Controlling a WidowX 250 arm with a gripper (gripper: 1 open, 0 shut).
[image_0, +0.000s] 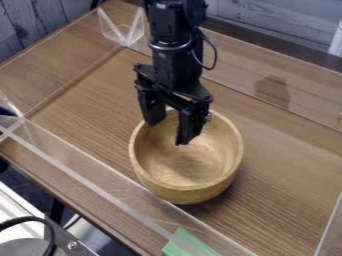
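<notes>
A round tan bowl sits empty in the middle of the wooden tabletop. My black arm hangs from the top of the view, with the gripper low over the bowl's back part and rim. Its dark fingers point downward; whether they are open or shut is hard to tell, and nothing is clearly held.
Clear plastic panels edge the table at left and front. A green piece lies at the bottom edge, and a dark cable at the lower left. The wood to the left and right of the bowl is free.
</notes>
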